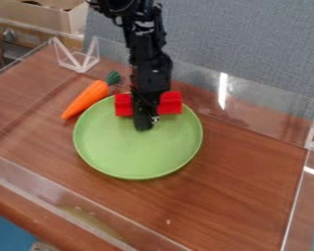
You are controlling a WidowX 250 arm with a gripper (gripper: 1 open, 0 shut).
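My black gripper (145,116) comes down from the top onto the back part of a green plate (136,154). It looks shut; whether anything sits between its fingertips is hidden. A red block (169,105) lies behind it at the plate's back rim, showing on both sides of the gripper. An orange carrot (86,96) with a green top lies on the wood to the left of the plate.
The wooden table (238,186) is clear to the right and front. Clear low walls edge it, with white brackets (71,59) at the corners. A box (42,14) stands beyond the back left.
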